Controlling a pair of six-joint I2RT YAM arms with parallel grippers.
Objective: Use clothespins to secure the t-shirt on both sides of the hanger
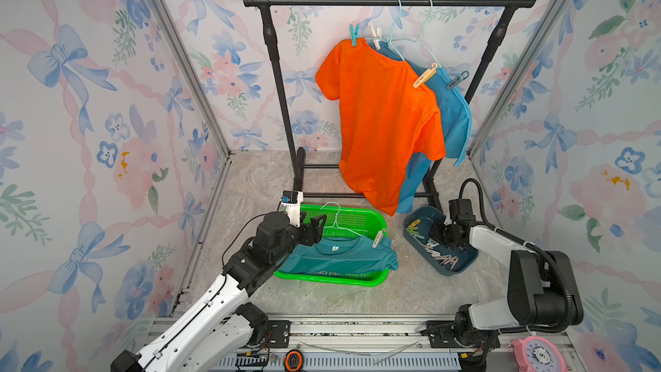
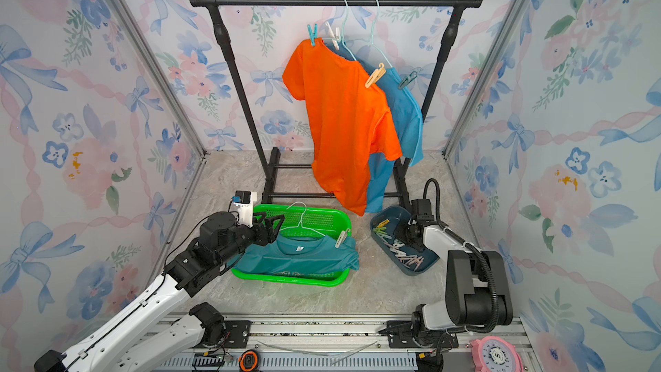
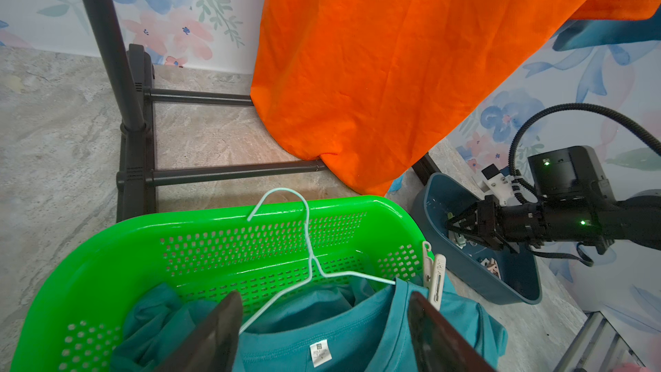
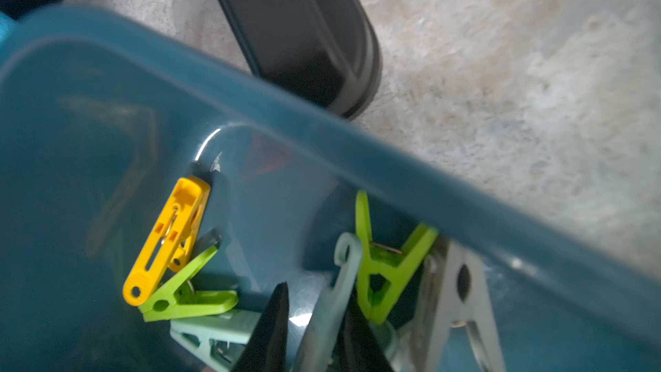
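The teal t-shirt [image 1: 330, 255] lies in the green basket [image 1: 371, 279] with a white hanger [image 3: 310, 268] at its collar. A pale clothespin [image 3: 436, 275] sits at the hanger's right side. My left gripper [image 1: 315, 227] hangs open and empty above the basket's left part. My right gripper [image 1: 440, 233] is down inside the dark blue bin [image 3: 433, 234] among loose clothespins. In the right wrist view a pale green clothespin [image 4: 330, 303] stands between its dark fingertips; whether they grip it is unclear. Yellow [image 4: 165, 234] and lime [image 4: 385, 268] pins lie nearby.
An orange t-shirt [image 1: 378, 117] and a blue one [image 1: 454, 124] hang clipped on a black rack [image 1: 316, 1] behind, low over the basket's back. Bare floor [image 1: 220, 255] is left of the basket; walls close in on both sides.
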